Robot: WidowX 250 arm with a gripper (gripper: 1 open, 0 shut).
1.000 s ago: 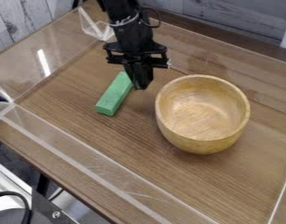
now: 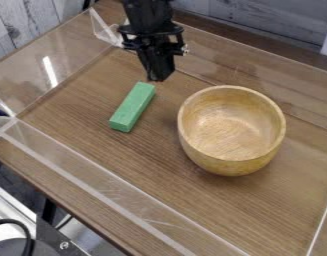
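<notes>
A green rectangular block (image 2: 132,106) lies flat on the wooden table (image 2: 152,200), left of a large round wooden bowl (image 2: 231,130), apart from it. Above and behind the block, at the top centre, is my black gripper (image 2: 159,72), shut, with nothing seen between its fingers.
The table is clear in front and at the left. A dark cable (image 2: 16,228) curves at the lower left edge. The table's back left edge shows at the top left.
My gripper has moved back, away from the area beside the bowl and block, toward the top of the view. The block and bowl have stayed put.
</notes>
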